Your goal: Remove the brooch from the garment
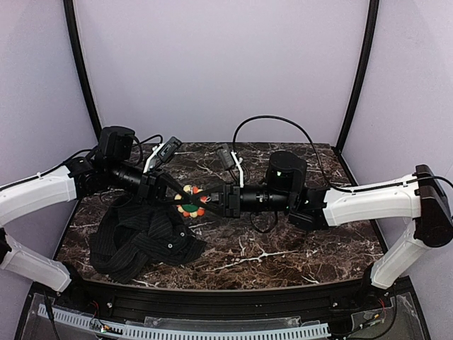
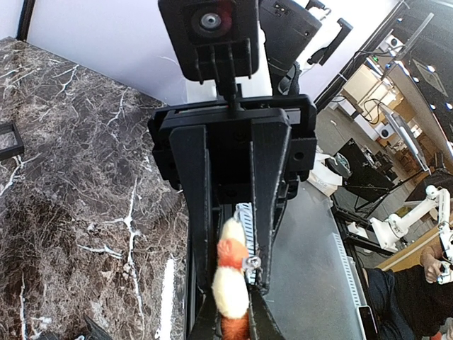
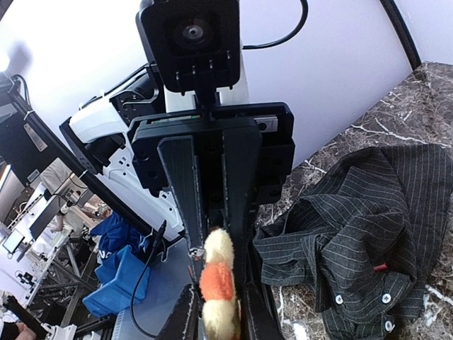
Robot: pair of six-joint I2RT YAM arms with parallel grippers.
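Observation:
A flower brooch (image 1: 191,210) with orange and cream petals is held in the air between my two grippers, above the back right edge of the dark striped garment (image 1: 141,241). In the left wrist view it appears edge-on (image 2: 231,283), with a small metal piece beside it, and my left gripper is shut on it. From the opposite side, my right gripper is shut on it too, as the right wrist view shows. The garment lies crumpled on the table, with white buttons visible; it looks apart from the brooch.
The marble table (image 1: 283,258) is clear at the front right and behind the arms. A dark rectangular frame (image 2: 8,142) shows at the edge of the left wrist view. Pale walls surround the table at back and sides.

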